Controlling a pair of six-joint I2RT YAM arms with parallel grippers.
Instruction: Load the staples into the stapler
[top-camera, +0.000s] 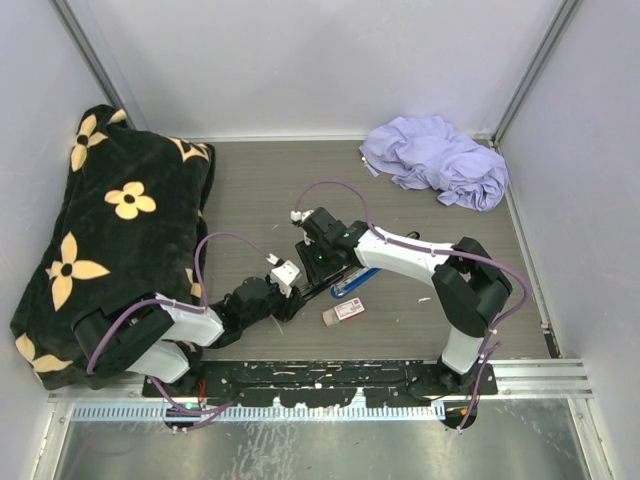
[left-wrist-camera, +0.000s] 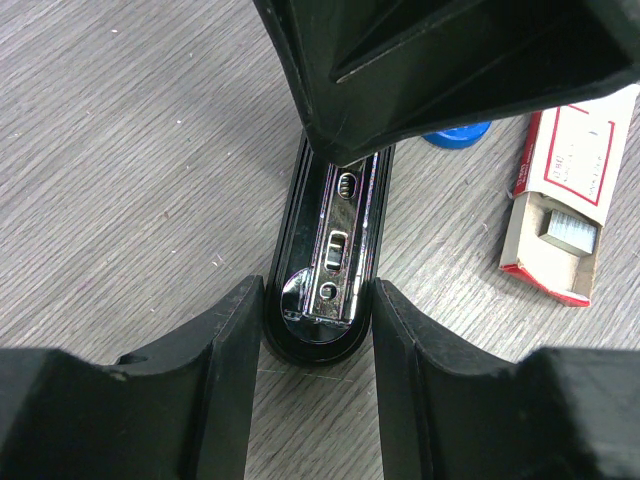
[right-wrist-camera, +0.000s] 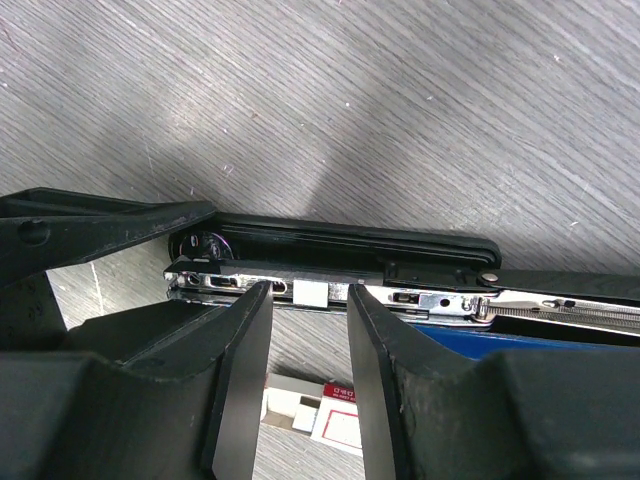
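Note:
The black stapler (left-wrist-camera: 310, 230) lies opened out on the table, its metal channel showing. My left gripper is closed around the end of its base. My right gripper hovers over the channel with its fingertips apart; in the right wrist view a small pale piece, apparently staples, shows in the channel between them, and whether it is held I cannot tell. The staple box (left-wrist-camera: 565, 190) lies beside the stapler, open at one end, with a silver staple block (left-wrist-camera: 568, 232) inside.
A blue object (top-camera: 350, 283) lies along the stapler. A lilac cloth (top-camera: 435, 160) is at the back right, a dark flowered cushion (top-camera: 110, 230) at the left. The table's back middle is clear.

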